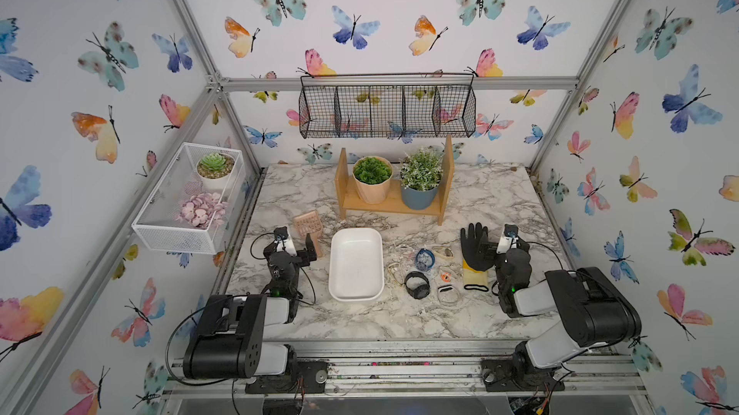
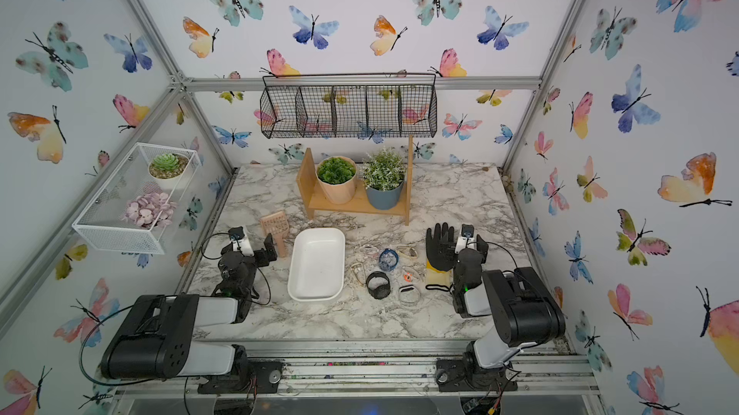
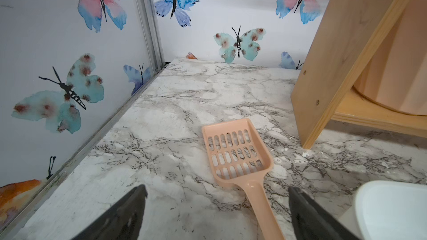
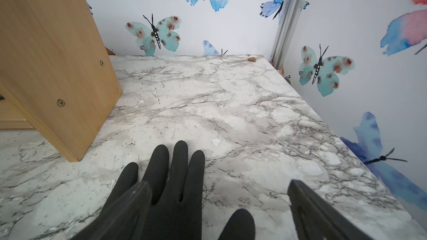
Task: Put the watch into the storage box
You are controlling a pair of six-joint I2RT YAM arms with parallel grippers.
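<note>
A black watch with its band in a loop lies on the marble table, right of centre; the top right view also has this watch. To its left stands a white rectangular box, empty inside. My left gripper is beyond the box's left side, with its fingers spread wide and nothing between them. Over at the right, above a black glove, my right gripper is open and holds nothing. Both grippers are well apart from the watch.
Around the watch lie a blue coiled band, a pale bracelet and several small trinkets. A pink slotted scoop rests near my left gripper. Behind stands a wooden shelf with two potted plants. The back table corners are clear.
</note>
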